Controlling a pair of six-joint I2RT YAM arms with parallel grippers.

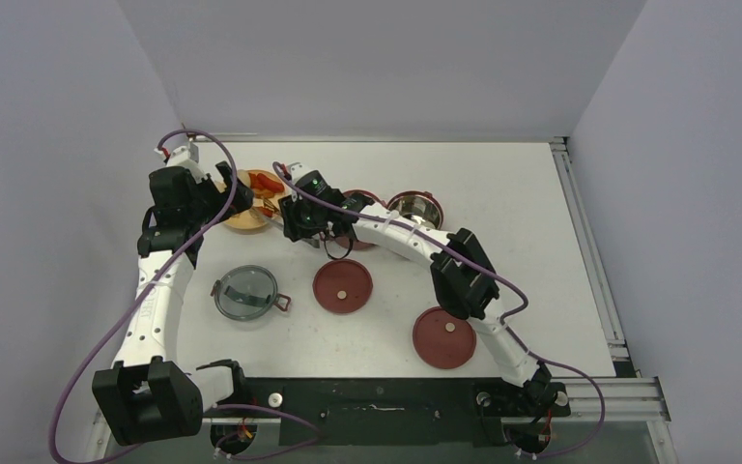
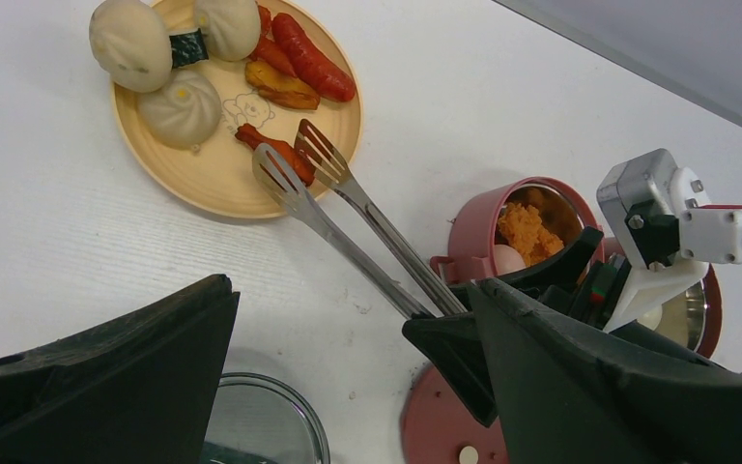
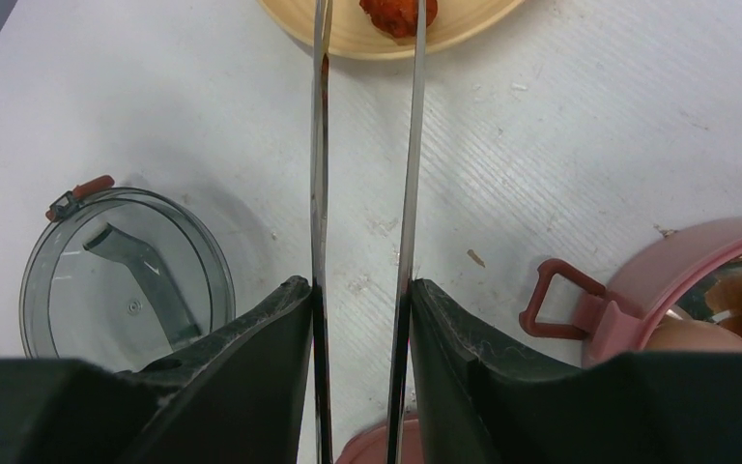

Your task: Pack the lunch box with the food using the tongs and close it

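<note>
A cream plate holds buns, sausages, potato wedges and a drumstick. My right gripper is part open on metal serving tongs, whose tips are at the drumstick, over the plate's near edge. My left gripper stands open above the table left of it, nothing between its fingers. A pink lunch box with orange food and an egg stands to the right of the plate.
A glass lid lies front left; red lids lie in front. A steel pot stands behind the right arm. The table's right side is clear.
</note>
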